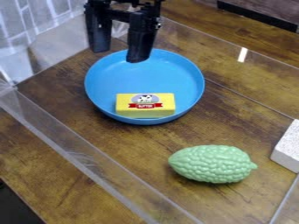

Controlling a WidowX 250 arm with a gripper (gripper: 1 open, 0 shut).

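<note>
My black gripper [121, 42] hangs over the back left of a blue plate [187, 86], its two fingers spread apart with empty space between them. A yellow butter box [145, 105] with a cow label lies in the front part of the plate. A green bumpy vegetable toy [212, 164] rests on the wooden surface to the front right, outside the plate.
A white block [288, 144] sits at the right edge. Clear plastic walls run along the left and across the wooden table [70, 175]. Bare wood shows at the front left and between plate and vegetable.
</note>
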